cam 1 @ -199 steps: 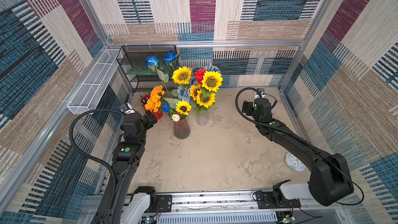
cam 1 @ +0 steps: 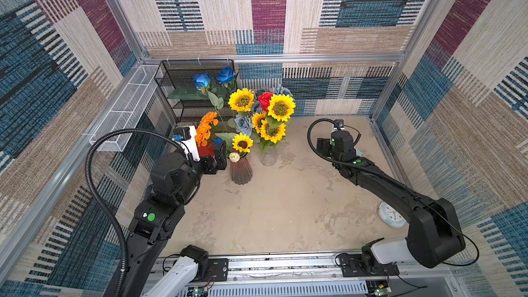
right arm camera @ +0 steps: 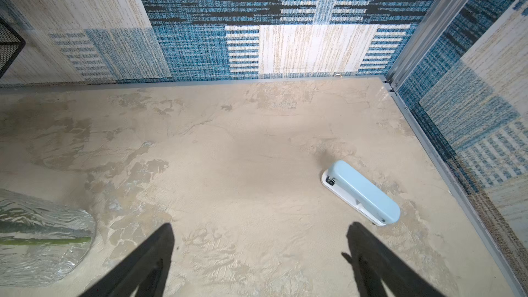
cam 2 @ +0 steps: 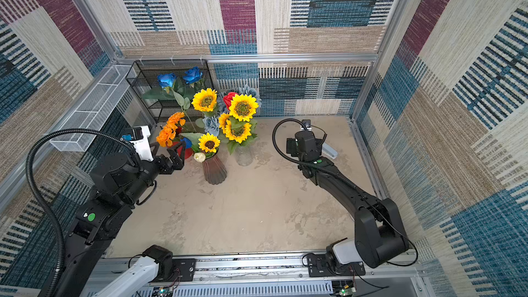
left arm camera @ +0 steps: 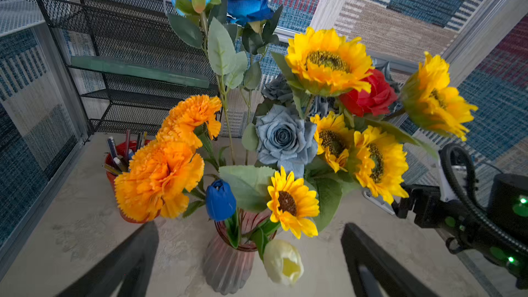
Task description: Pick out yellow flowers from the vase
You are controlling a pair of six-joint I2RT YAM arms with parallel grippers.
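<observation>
A ribbed brown vase [cam 1: 241, 171] stands left of the table's middle. It holds a small yellow sunflower [left arm camera: 293, 202], a cream tulip [left arm camera: 283, 262], a blue tulip [left arm camera: 220, 200], orange blooms [left arm camera: 159, 178] and blue roses. Behind it is a clear vase [cam 2: 243, 155] with larger sunflowers [cam 1: 281, 107], a red rose and grey-blue roses; which vase some stems belong to is hidden. My left gripper is open just left of the brown vase, nothing between its fingers. My right gripper is open over bare table at the right, empty.
A red pen cup [left arm camera: 117, 168] and a black mesh rack [cam 1: 187, 71] stand behind the left arm. A light blue stapler [right arm camera: 363, 191] lies back right, and a round white object [cam 1: 391, 214] sits beneath the right arm. The front middle table [cam 1: 291, 209] is clear.
My left gripper has moved forward and right, up to the brown vase, now covering part of the red cup. The right arm has shifted slightly left. The flowers have hardly moved.
</observation>
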